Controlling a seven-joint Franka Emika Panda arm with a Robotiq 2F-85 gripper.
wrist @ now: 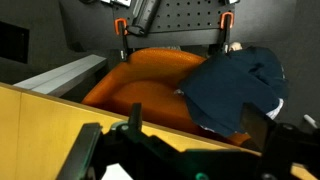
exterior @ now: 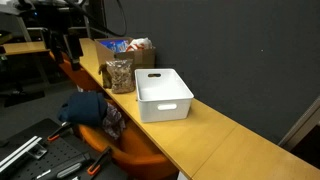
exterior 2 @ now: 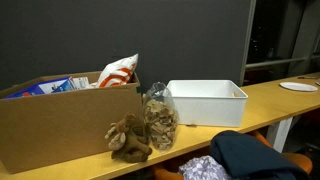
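Note:
My gripper appears open in the wrist view, with dark fingers (wrist: 262, 128) spread apart and nothing between them. It is high over an orange chair (wrist: 145, 85) on which a dark blue cloth (wrist: 225, 90) lies. Exterior view 1 has the dark arm (exterior: 45, 25) at the upper left, well clear of the table. A white bin (exterior: 163, 97) stands on the wooden table with its near wall facing the chair. Beside it is a clear bag of brown pieces (exterior 2: 160, 123), and a brown plush toy (exterior 2: 127, 140) sits next to that bag.
At the table's far end a cardboard box (exterior 2: 65, 125) holds several packages, including a white and orange bag (exterior 2: 118, 70). A patterned cloth (exterior 2: 205, 168) lies near the blue one. Bare tabletop (exterior: 225, 145) extends past the bin; a white plate (exterior 2: 297, 86) rests farther along.

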